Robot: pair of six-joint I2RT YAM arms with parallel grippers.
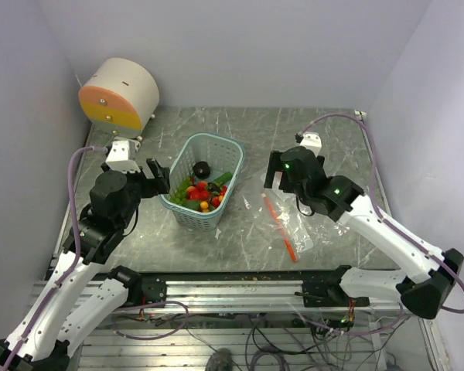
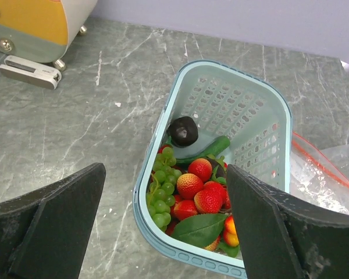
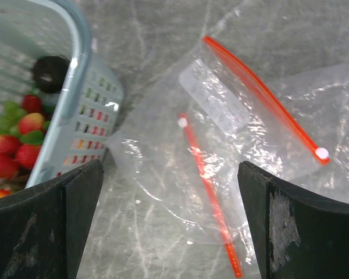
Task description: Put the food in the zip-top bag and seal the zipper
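Note:
A light blue plastic basket (image 1: 182,213) holds the food: green grapes (image 2: 163,195), strawberries (image 2: 207,200), a dark round item (image 2: 183,131), a cucumber (image 2: 218,146) and leaves. Right of it, clear zip bags (image 3: 157,163) with red zipper strips (image 3: 259,87) lie flat on the grey marble table (image 1: 124,239), apparently more than one, overlapping. My left gripper is open above the table near the basket's left side, nothing between its fingers. My right gripper hangs open over the bags, also empty.
A cream drum-shaped appliance (image 1: 120,89) with a yellow and orange end stands at the back left, with a small silver object (image 2: 29,72) beside it. Walls bound the back and sides. Bare table shows left of the basket and at the back right.

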